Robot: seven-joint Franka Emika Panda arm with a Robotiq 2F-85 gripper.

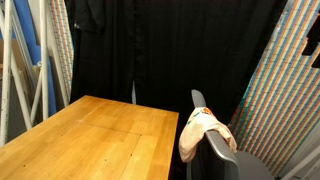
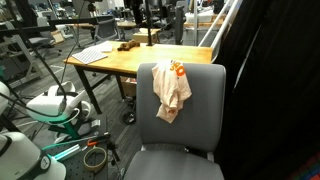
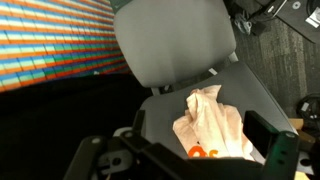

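Observation:
A pale cloth with orange marks hangs over the top of a grey chair's backrest; I see the cloth [image 1: 205, 130] and chair [image 1: 245, 165] at the right in exterior view 1. Seen from the front in exterior view 2, the cloth [image 2: 170, 90] drapes down the backrest [image 2: 207, 98]. Below my gripper in the wrist view, the cloth [image 3: 212, 125] shows in the gap between widely parted fingers, apart from them. The gripper is open. Part of it, dark and small, enters exterior view 1 at the upper right edge.
A wooden table [image 1: 100, 135] stands behind the chair, its visible top bare in exterior view 1. Its far part holds a keyboard [image 2: 90, 56] in exterior view 2. The chair seat [image 3: 175, 40] is empty. A black curtain [image 1: 190, 50] hangs beyond.

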